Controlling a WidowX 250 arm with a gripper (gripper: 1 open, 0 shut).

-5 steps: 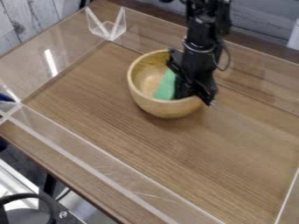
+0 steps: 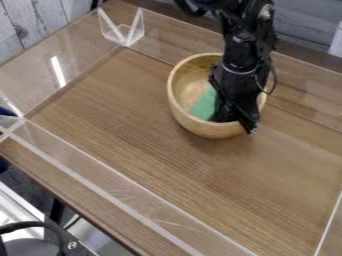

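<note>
A light wooden bowl (image 2: 183, 93) sits on the wooden table toward the upper middle, with a green object (image 2: 203, 106) inside it, partly hidden. My black gripper (image 2: 241, 120) reaches down from the top over the bowl's right side, its tip low at the right front rim. The fingertips are dark and partly hidden, so whether anything is between them is unclear.
The table (image 2: 134, 170) is bare to the left and front. A clear plastic piece (image 2: 122, 30) stands at the back left. Clear strips run along the table's edges, and black cables lie at the lower left.
Over the last second my gripper has come toward the front and right. The bowl has shifted right as well, slightly.
</note>
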